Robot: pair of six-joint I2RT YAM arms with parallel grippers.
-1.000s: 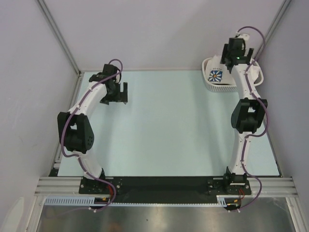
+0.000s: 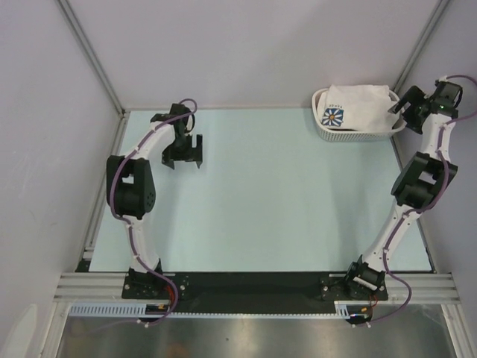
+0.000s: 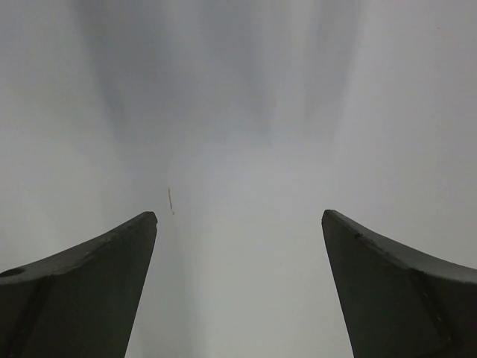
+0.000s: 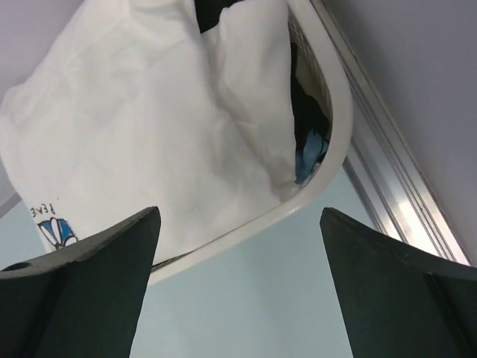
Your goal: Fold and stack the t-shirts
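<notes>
A white t-shirt [image 2: 363,107] with a blue round print lies heaped in the white basket [image 2: 350,136] at the back right. In the right wrist view the shirt [image 4: 141,134] bulges over the rim, with black and blue cloth [image 4: 310,149] showing beside it. My right gripper [image 2: 406,110] stands open at the basket's right end; nothing is between its fingers. Over the bare table at the back left, my left gripper [image 2: 183,162] is open and empty, with only the pale surface between its fingers in the left wrist view.
The whole middle of the white table [image 2: 246,194] is clear. Close to the right arm runs the right wall with its metal rail [image 4: 402,201]. A back wall [image 2: 231,52] stands behind the basket.
My right gripper has moved right, from over the basket to its right end, and its arm now leans toward the right wall. The left arm has shifted slightly right.
</notes>
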